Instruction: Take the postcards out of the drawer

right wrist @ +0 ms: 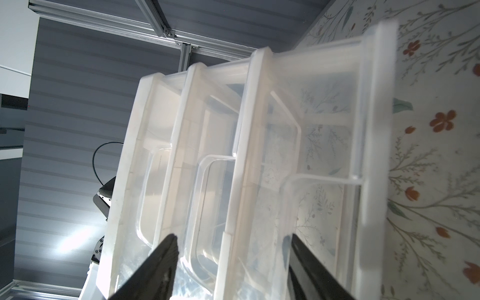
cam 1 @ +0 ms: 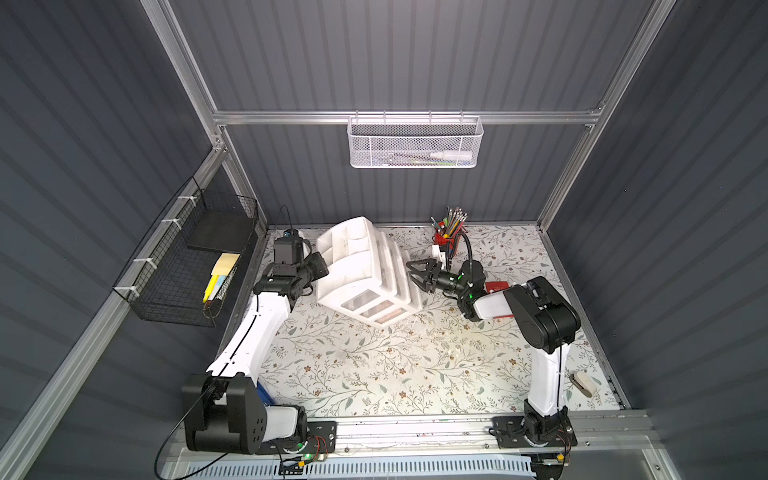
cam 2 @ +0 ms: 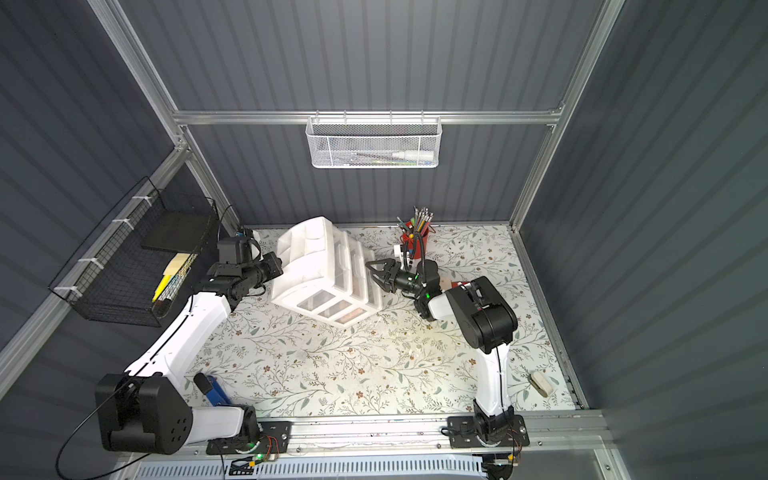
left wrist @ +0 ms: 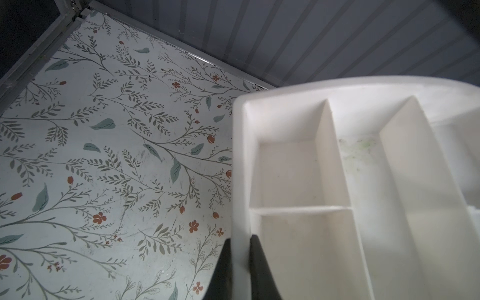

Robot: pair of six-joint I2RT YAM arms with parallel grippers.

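Note:
A white drawer unit [cam 1: 348,272] with stepped, translucent drawers stands at the back of the table, turned with its fronts toward my right arm. My left gripper [cam 1: 321,265] is shut on the unit's thin top rim [left wrist: 241,175], a dark finger on each side of the wall in the left wrist view. At the drawer fronts, my right gripper stands open, one finger [right wrist: 312,270] overlapping the lowest drawer [right wrist: 320,135]. That drawer juts out slightly. Something pinkish shows faintly through the unit's lowest side window [cam 1: 386,313]; I cannot make out any postcards.
Behind the right gripper stands a red pen cup [cam 2: 416,244]; a red item [cam 1: 497,288] lies under the right arm. A wire basket [cam 1: 184,272] hangs on the left wall. The front middle of the table is clear.

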